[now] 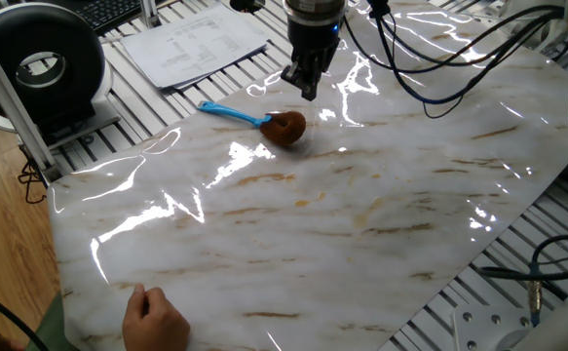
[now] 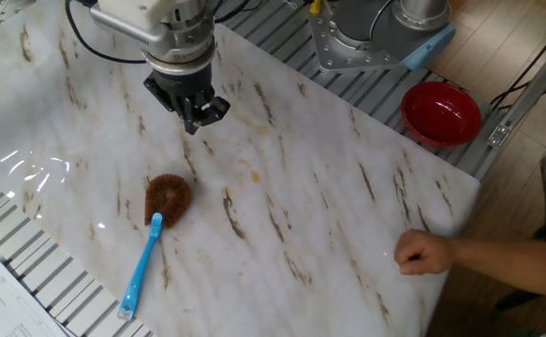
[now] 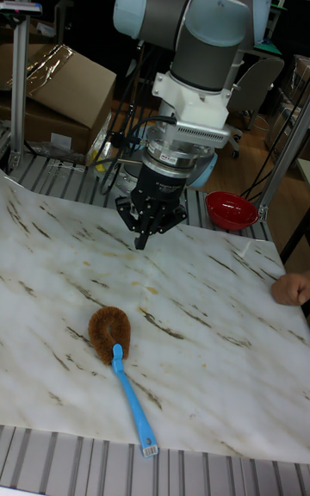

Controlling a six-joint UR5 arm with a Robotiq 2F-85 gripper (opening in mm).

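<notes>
A brush with a round brown bristle head [image 2: 168, 198] and a light blue handle [image 2: 139, 271] lies flat on the marble-patterned table. In exterior view 3 its handle [image 3: 133, 401] points toward the near edge. My black gripper [image 2: 190, 126] hangs above the table, apart from the brush and nearer the arm's base. Its fingers come together at a narrow tip, and nothing shows between them. Exterior view 1 has the gripper [image 1: 309, 96] above and a little right of the brush head [image 1: 284, 128].
A red bowl [image 2: 440, 113] stands by the table's edge, beside the arm's base. A person's fist [image 2: 423, 253] rests on the table near its end. Papers [image 1: 194, 47] lie on the slatted surface beyond the brush handle. Much of the tabletop is clear.
</notes>
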